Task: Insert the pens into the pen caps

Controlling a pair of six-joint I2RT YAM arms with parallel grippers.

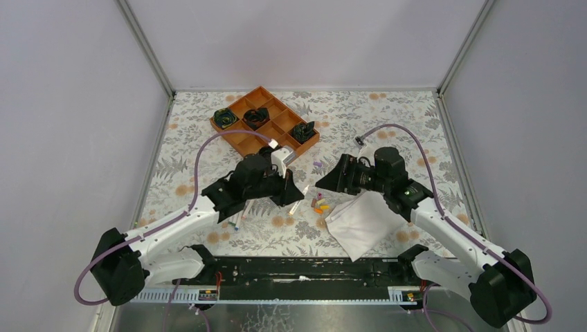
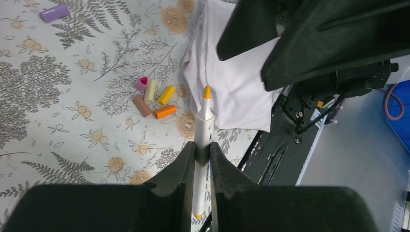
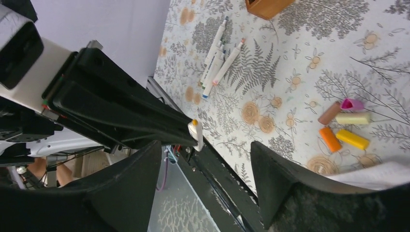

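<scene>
A white pen with a yellow tip [image 2: 203,128] stands upright in the left wrist view, and my left gripper is shut around its barrel. Facing it from the right, my right gripper [image 1: 320,184] hangs part open with a gap between its fingertips and nothing held. On the cloth lie small loose caps: yellow [image 2: 166,95], orange [image 2: 165,111], pale yellow [image 2: 150,90], brown [image 2: 141,106] and pink [image 2: 141,83]. A purple cap [image 2: 54,13] rests apart from them. In the right wrist view, the held pen's end [image 3: 195,130] pokes out of the left fingers.
Several other white pens [image 3: 212,63] lie together at the table's left. A wooden compartment tray [image 1: 260,88] holding dark bundles sits at the back. Beneath the right arm is a white cloth [image 1: 360,228]. The back right of the table is clear.
</scene>
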